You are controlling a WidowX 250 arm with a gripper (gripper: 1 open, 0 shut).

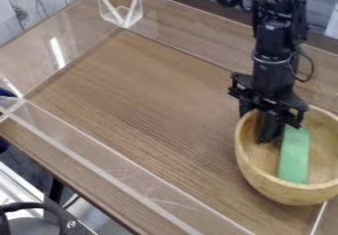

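Observation:
A light wooden bowl [271, 182] sits at the right edge of the table, with a flat green object [295, 158] inside it. My black gripper [267, 122] reaches down at the bowl's back rim, its lower part partly inside. It looks closed, but whatever is between its fingers is hidden by the dark mechanism and too small to tell.
The wooden table [132, 101] is clear across the middle and left, with clear plastic panels along it. A clear plastic piece [121, 14] stands at the back left. Cables and a dark round part lie at the lower left edge.

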